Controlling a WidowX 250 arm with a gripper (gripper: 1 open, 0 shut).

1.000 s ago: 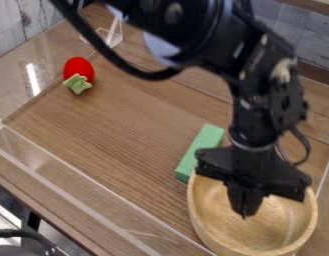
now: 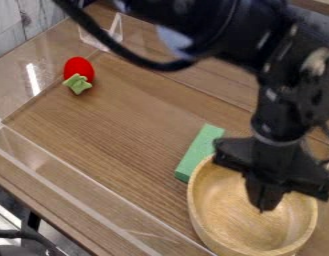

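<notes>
The robot's gripper [image 2: 267, 190] hangs low over the far part of a tan bowl [image 2: 247, 228] at the bottom right, its dark body hiding part of the rim. Whether the fingers touch the bowl, and whether anything is between them, is unclear. A green rectangular block [image 2: 199, 148] lies just behind the bowl's left side. A red rounded object [image 2: 79, 68] with a small green piece [image 2: 77, 86] sits at the upper left of the table [image 2: 113, 150].
The middle and left of the wooden table are clear. A pale, partly see-through object [image 2: 97, 28] stands at the top left. A dark cable arches over the top of the view, and a wall edge runs along the left.
The arm and gripper have moved a little to the right, and the gripper's position over the bowl has shifted slightly. The objects on the table look unchanged.
</notes>
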